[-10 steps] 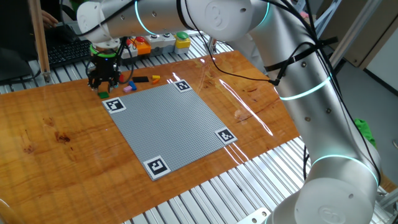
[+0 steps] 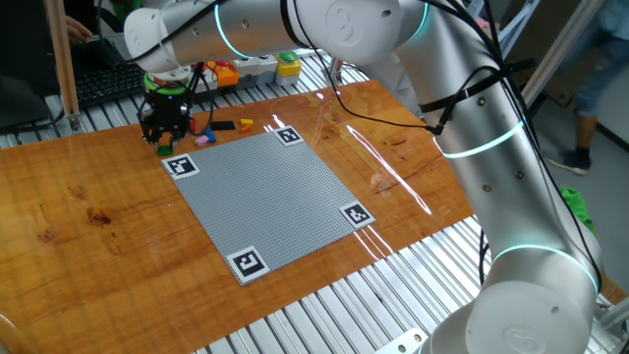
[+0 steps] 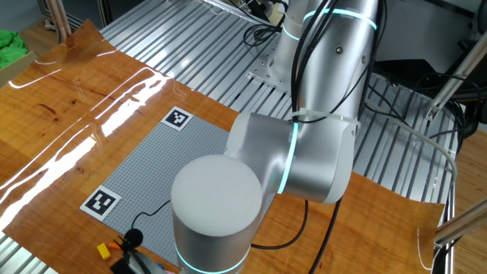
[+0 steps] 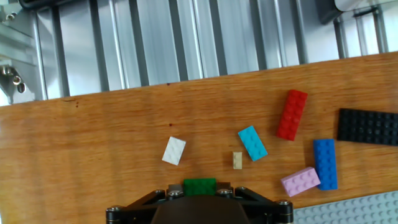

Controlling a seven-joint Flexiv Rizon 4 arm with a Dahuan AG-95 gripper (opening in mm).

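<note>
A green brick (image 4: 199, 186) shows at the bottom edge of the wrist view, between the dark fingertips of my gripper. Both fingers close against its sides, so the gripper is shut on it. In exterior view 1 the same green brick (image 2: 165, 150) pokes out below the fingers, just outside a tagged corner of the grey baseplate (image 2: 265, 197). Whether it touches the table is hard to tell. Exterior view 2 hides the fingertips and the brick.
Ahead on the wood lie a white brick (image 4: 174, 150), a small tan brick (image 4: 237, 160) and a cyan brick (image 4: 252, 143). Farther right are red (image 4: 291, 115), pink (image 4: 300, 182), blue (image 4: 325, 164) and black (image 4: 368, 127) bricks. The table's left side (image 2: 88, 256) is clear.
The fingers have drawn in around the green brick, and the arm has shifted very slightly right. The brick stays in nearly the same place.
</note>
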